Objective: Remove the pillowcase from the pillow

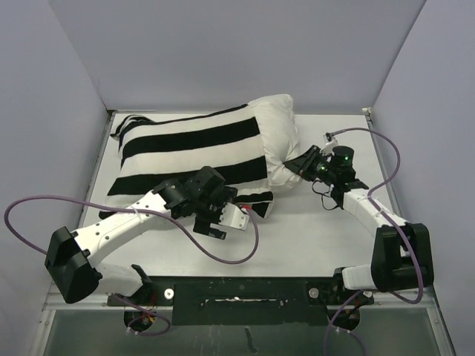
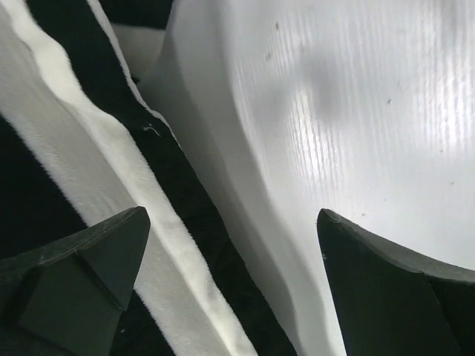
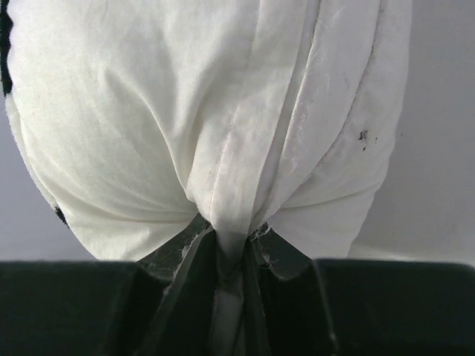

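Observation:
The black-and-white striped pillowcase covers most of the pillow, whose plain white end sticks out at the right. My right gripper is shut on a bunched white corner of the pillow, and in the right wrist view a seamed fold runs between its fingers. Over the near edge of the pillowcase hangs my left gripper, open. In the left wrist view its fingers straddle the striped hem, with nothing gripped between them.
The white table is bare in front of the pillow and to its right. Grey walls stand behind and at both sides. Purple cables loop from both arms.

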